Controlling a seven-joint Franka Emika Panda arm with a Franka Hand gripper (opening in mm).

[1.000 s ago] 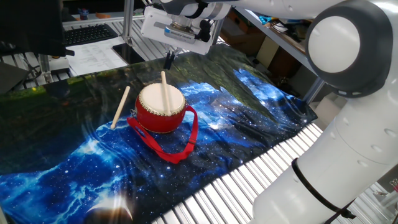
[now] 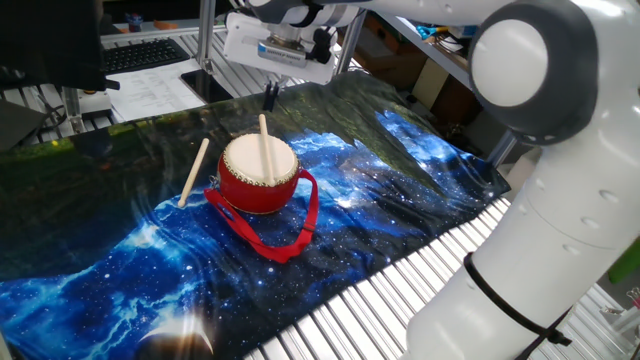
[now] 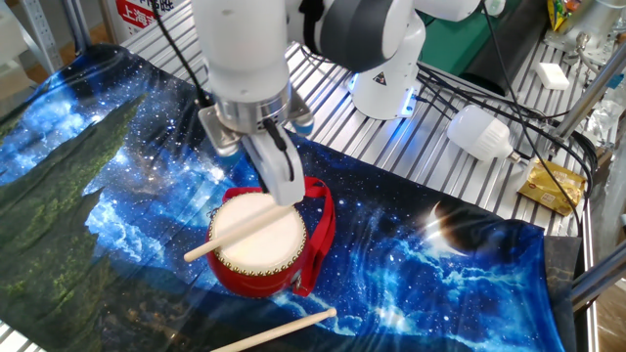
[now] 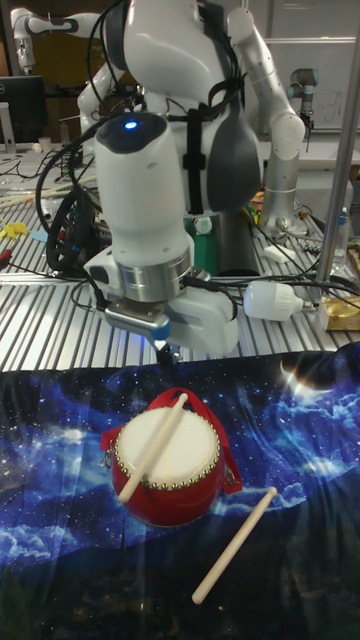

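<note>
A red drum (image 2: 253, 190) with a pale skin and a red strap (image 2: 290, 252) stands upright on the starry cloth. One wooden drumstick (image 4: 156, 452) lies across the drum's skin. A second drumstick (image 2: 194, 173) rests on the cloth beside the drum. My gripper (image 2: 271, 108) hangs over the drum area, its two dark fingers (image 2: 275, 94) close together near the upper end of the first stick. Whether they touch that stick or have a gap between them is unclear. In exterior view 2 the hand (image 3: 279, 171) hides the fingertips and that stick's far end.
The starry cloth (image 3: 391, 264) covers most of the slatted table and is wrinkled. A white bulb-shaped item (image 3: 477, 133) and a gold packet (image 3: 551, 186) sit by the table's edge. A phone (image 2: 204, 86) and keyboard (image 2: 146, 55) lie beyond the cloth.
The arm's elbow has shifted left in exterior view 1, and the hand has moved slightly left and tilted. The drum and both sticks have stayed in place.
</note>
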